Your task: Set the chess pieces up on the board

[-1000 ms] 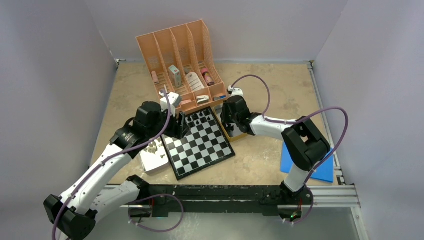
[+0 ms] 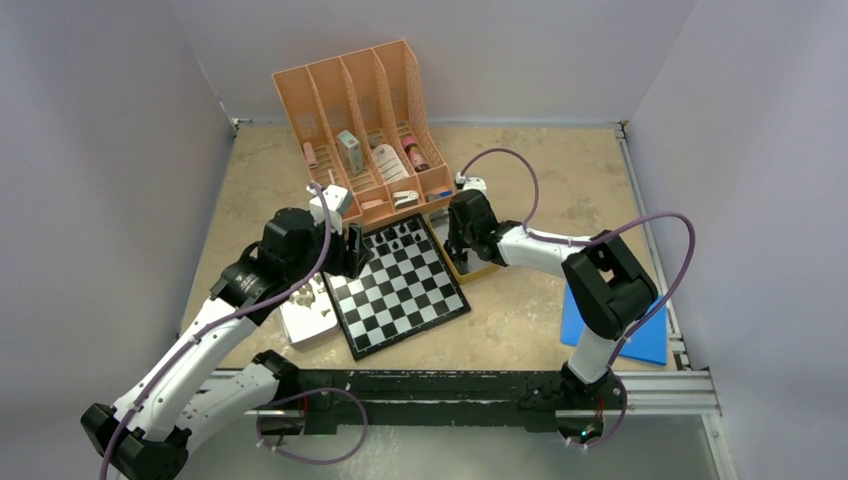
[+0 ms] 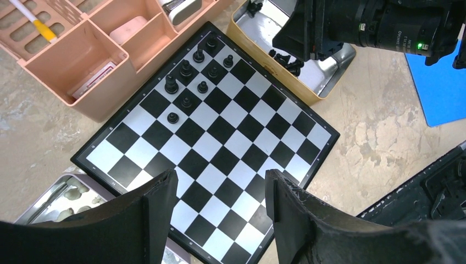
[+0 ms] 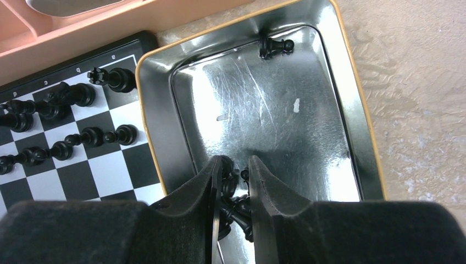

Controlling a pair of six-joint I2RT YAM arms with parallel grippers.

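Note:
The chessboard (image 3: 225, 159) carries several black pieces (image 3: 186, 70) grouped in its back corner nearest the organizer; the rest is bare. A metal tray (image 4: 286, 115) with a yellow rim holds more black pieces (image 4: 236, 214) near its front and one (image 4: 275, 47) at the back. My right gripper is down in that tray, its fingers nearly together among the pieces; what is between them is hard to make out. My left gripper hangs open over the board. A second tray (image 3: 52, 203) with pale pieces sits left of the board.
A peach organizer (image 2: 350, 90) with small items stands behind the board and trays. A blue mat (image 2: 640, 340) lies at the front right. The table right of the yellow-rimmed tray is clear.
My left arm has moved slightly to the left. The right arm has barely moved over the tray.

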